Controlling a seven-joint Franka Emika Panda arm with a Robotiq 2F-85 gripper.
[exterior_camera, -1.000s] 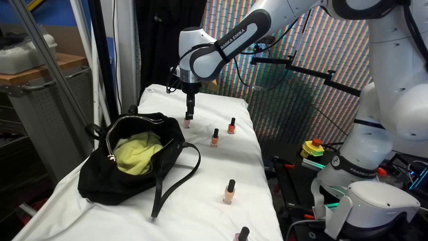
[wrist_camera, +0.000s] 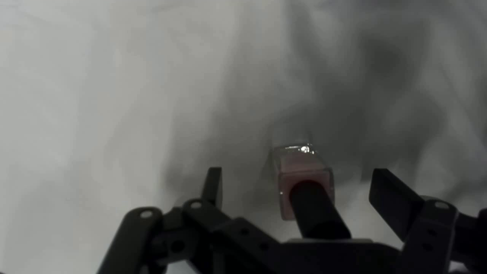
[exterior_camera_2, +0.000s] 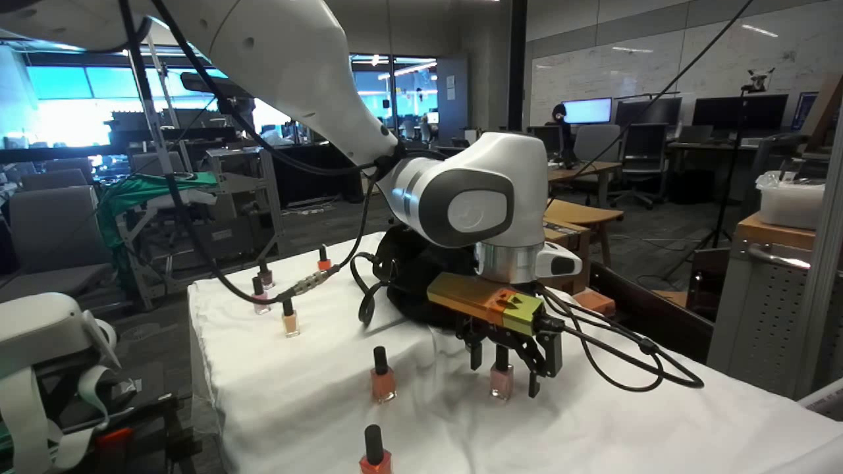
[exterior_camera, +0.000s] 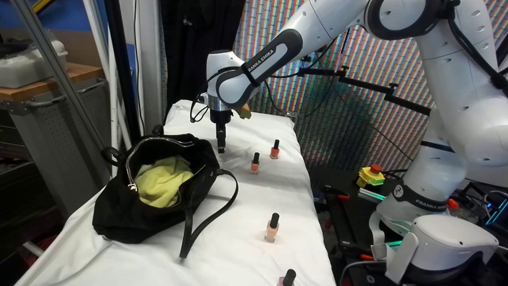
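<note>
A pink nail polish bottle (wrist_camera: 304, 176) with a black cap stands upright on the white cloth. In the wrist view my gripper is open, one finger on either side of that bottle with a gap to each. The second exterior view has the gripper (exterior_camera_2: 506, 371) low around the same bottle (exterior_camera_2: 501, 384). From the first exterior view the gripper (exterior_camera: 221, 148) hides most of it. An open black bag (exterior_camera: 143, 217) with a yellow-green cloth (exterior_camera: 164, 181) inside lies nearer that camera.
An orange bottle (exterior_camera: 255, 166) and a red one (exterior_camera: 274, 151) stand to the right of the gripper. A peach bottle (exterior_camera: 272, 230) and another bottle (exterior_camera: 286, 280) are further along the white-covered table (exterior_camera: 238, 257). The bag's strap (exterior_camera: 214, 217) sprawls over the cloth.
Over the last second my gripper has come down and slightly left in the first exterior view, so its fingers now cover the pink bottle that showed below them. The bag and other bottles look unmoved.
</note>
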